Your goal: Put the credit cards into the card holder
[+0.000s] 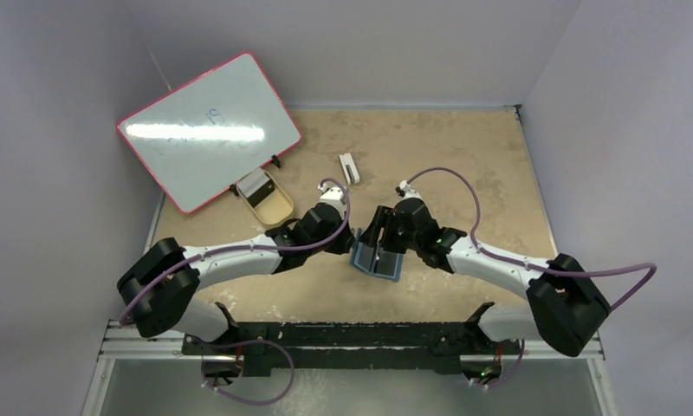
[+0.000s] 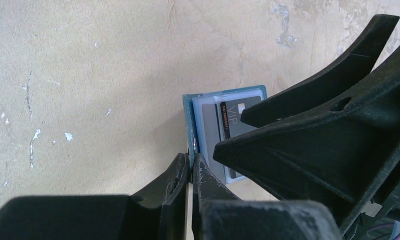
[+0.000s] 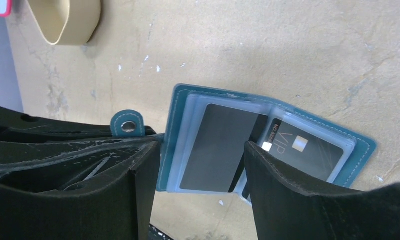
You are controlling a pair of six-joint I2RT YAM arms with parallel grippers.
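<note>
The card holder (image 1: 396, 276), blue-edged and spread open, lies below both arms in the top view. One clear pocket holds a dark card (image 3: 218, 150); the other holds a dark VIP card (image 3: 308, 154). My left gripper is shut on the holder's thin outer edge, which appears raised. A snap tab (image 3: 128, 125) shows beside the left fingers in the right wrist view. Over the dark-card half, my right gripper stands open, with nothing gripped between its fingers. The right fingers cover part of the holder in the left wrist view.
A beige tray (image 1: 276, 210) with grey-and-black cards (image 1: 255, 187) stands by the whiteboard (image 1: 213, 130). A small white object (image 1: 349, 169) lies behind the arms. Table space is free at the back right. The two grippers are very close together.
</note>
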